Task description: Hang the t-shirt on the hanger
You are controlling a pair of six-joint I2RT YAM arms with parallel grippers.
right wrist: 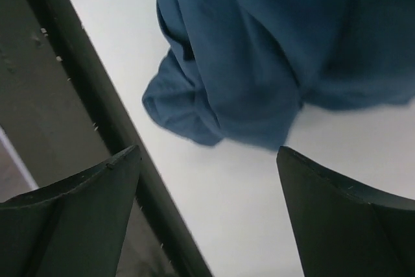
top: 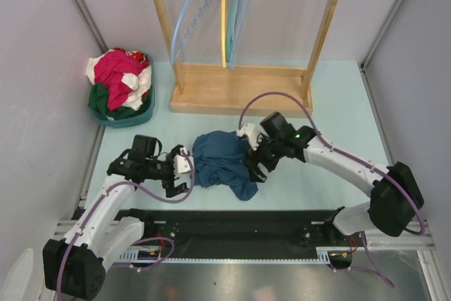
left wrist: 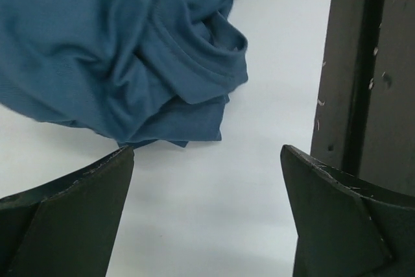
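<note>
A dark blue t-shirt (top: 220, 156) lies crumpled on the white table between my grippers. My left gripper (top: 182, 177) is at its left side, open, with the cloth ahead of its fingertips in the left wrist view. My right gripper (top: 250, 167) is at its right side, open above the cloth's edge. Hangers, among them a yellow hanger (top: 224, 19) and a blue hanger (top: 184, 19), hang on a wooden rack (top: 162, 12) behind.
A teal basket (top: 123, 121) of red, white and green clothing stands at the back left. The rack's wooden base (top: 239, 89) spans the back. The table's dark front edge (top: 232, 222) is close below the shirt.
</note>
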